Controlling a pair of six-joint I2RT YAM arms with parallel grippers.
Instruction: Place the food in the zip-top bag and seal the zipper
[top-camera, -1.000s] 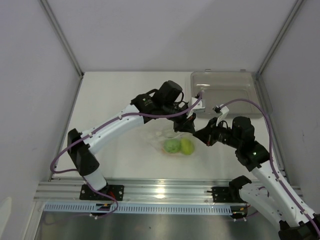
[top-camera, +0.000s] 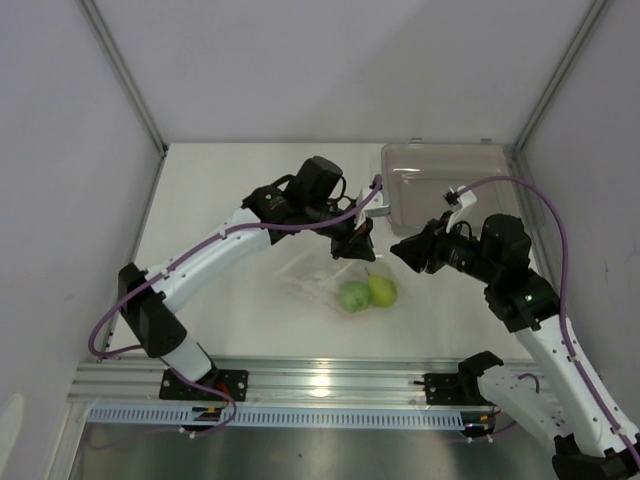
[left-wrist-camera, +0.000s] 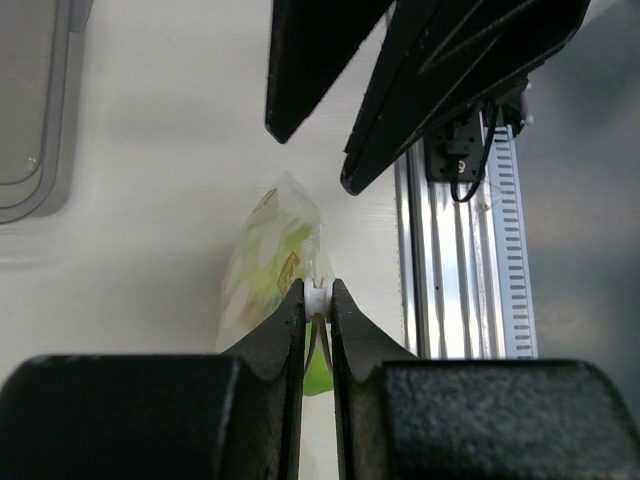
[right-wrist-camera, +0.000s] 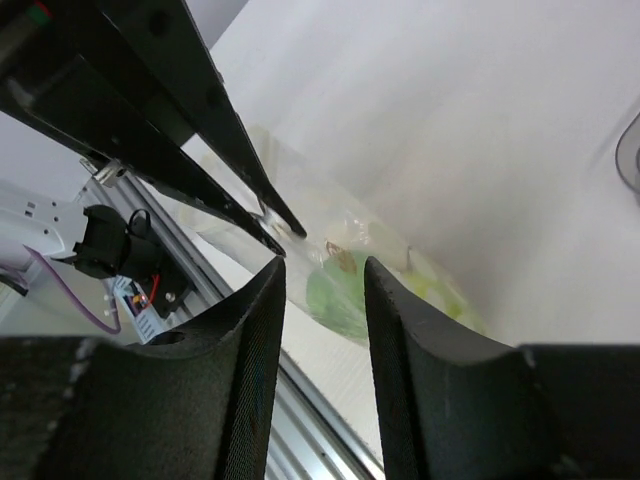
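Observation:
A clear zip top bag (right-wrist-camera: 345, 215) hangs from my left gripper (top-camera: 357, 252), which is shut on its upper edge; a small white piece (left-wrist-camera: 318, 297) shows between the fingertips. Through the plastic I see a green round food (top-camera: 354, 296) and a yellow-green pear-shaped one (top-camera: 382, 290), low in the bag. To the right of the left gripper, my right gripper (top-camera: 408, 258) stands open. Its spread fingers (right-wrist-camera: 262, 330) appear in front of the bag in the right wrist view, with no bag edge visibly caught between them. Whether the zipper is sealed I cannot tell.
A clear, shallow tray (top-camera: 445, 160) stands at the back right of the white table. Metal rails (top-camera: 320, 380) run along the front edge. The left side of the table is largely free.
Both grippers were closer together a second ago. The right one has moved to the right. The left gripper moved left, and the food slightly right.

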